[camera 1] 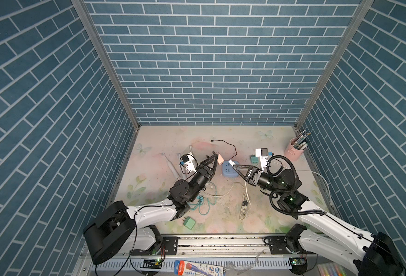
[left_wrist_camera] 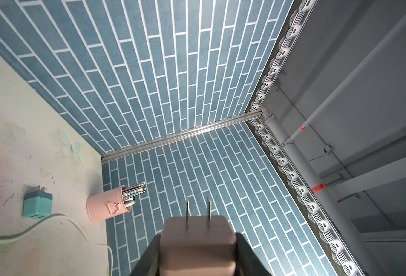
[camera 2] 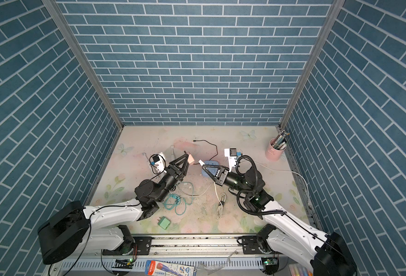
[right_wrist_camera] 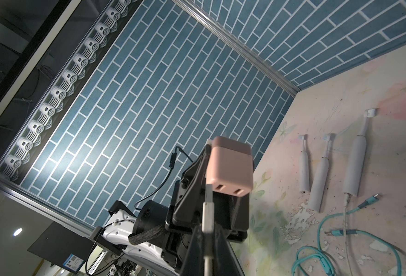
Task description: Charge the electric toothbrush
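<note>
A pink power adapter is gripped by my left gripper, which is shut on it. Its two metal prongs show in the left wrist view, and its USB slots face my right gripper in the right wrist view. Shut on a white cable's USB plug is my right gripper. The plug points toward the adapter; the top views show a gap between them. Three white electric toothbrushes lie on the table, the largest with a white cable at its base. Beneath the grippers is a blue power strip.
A teal adapter stands beyond the strip, and a green adapter lies at the front. Teal cable and a bundled white cable cover the middle. A pink pen cup stands at the right; the back left is mostly clear.
</note>
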